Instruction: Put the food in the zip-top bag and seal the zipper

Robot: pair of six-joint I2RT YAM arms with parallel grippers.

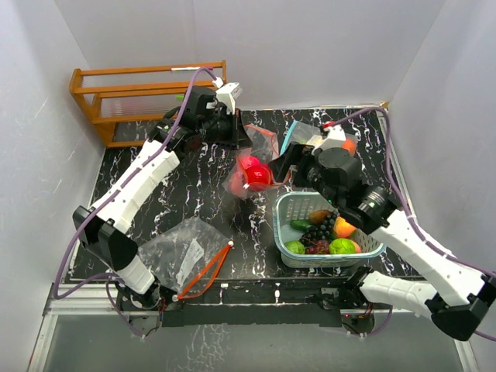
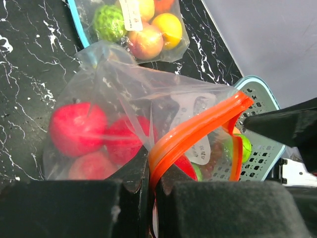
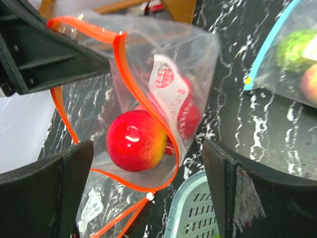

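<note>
My left gripper is shut on the orange-zippered rim of a clear zip bag, holding it up. Inside are red fruits, with a large red one at the mouth, which hangs open in the right wrist view. My right gripper stands open just right of the bag's mouth, with the bag between and beyond its fingers in its own view. The food basket holds grapes, a cucumber, an orange, green round items and more, below my right arm.
A filled blue-zip bag lies at the back right. An empty orange-zip bag lies at the front left. A wooden rack stands at the back left. Bare marble shows left of the held bag.
</note>
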